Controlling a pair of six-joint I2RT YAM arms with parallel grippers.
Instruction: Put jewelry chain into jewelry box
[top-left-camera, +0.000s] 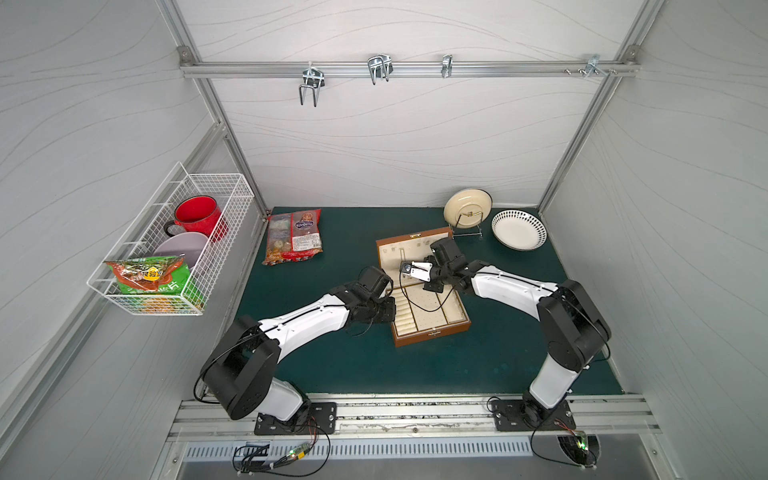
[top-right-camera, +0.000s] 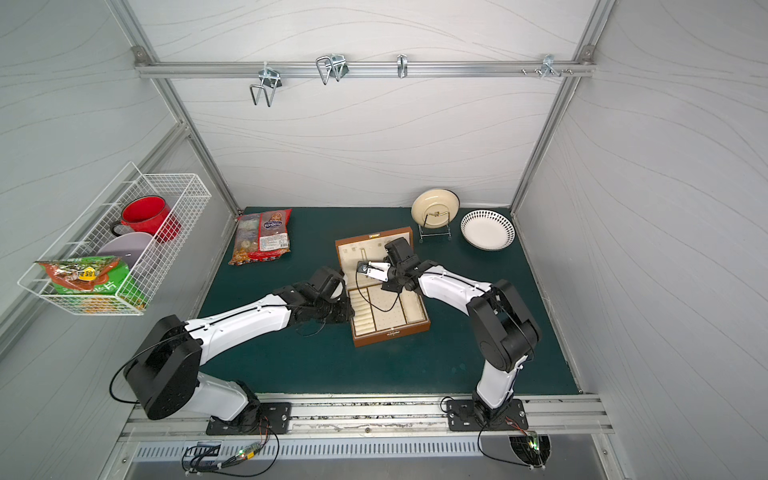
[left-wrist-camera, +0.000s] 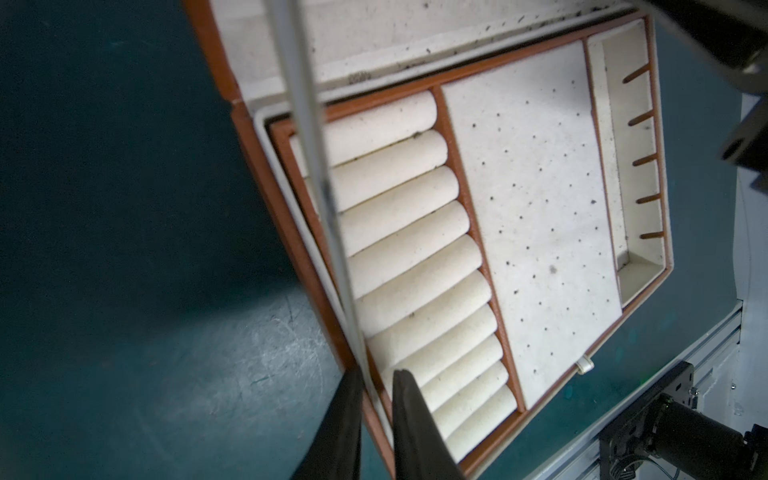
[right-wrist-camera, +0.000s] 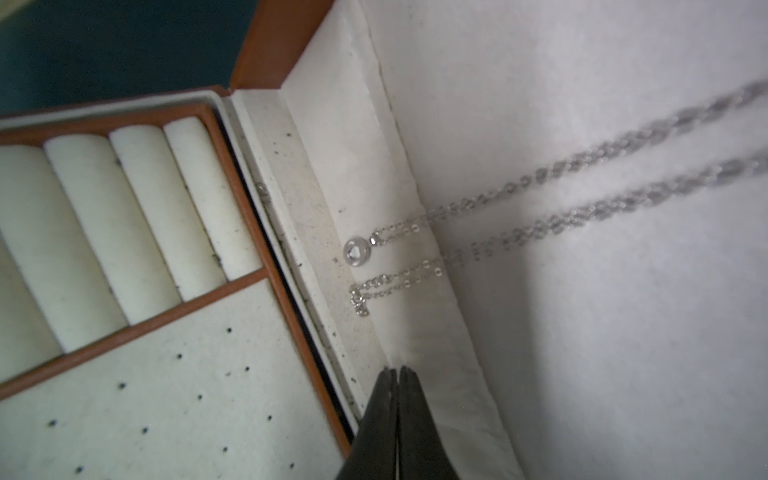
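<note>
The brown jewelry box is open, its cream-lined lid tilted back. In the right wrist view, the silver chain runs in two strands down the lid lining. Its lower loops and a small round pendant lie by the hinge. Just below them my right gripper is shut, nothing visible between its fingers. My left gripper is slightly open over the box's left edge, beside the ring rolls. A blurred pale strip shows in that gap; whether it is touched, I cannot tell.
A snack bag lies at the back left. Behind the box stand a cream plate on a rack and a white bowl. A wire basket hangs on the left wall. The table in front of the box is clear.
</note>
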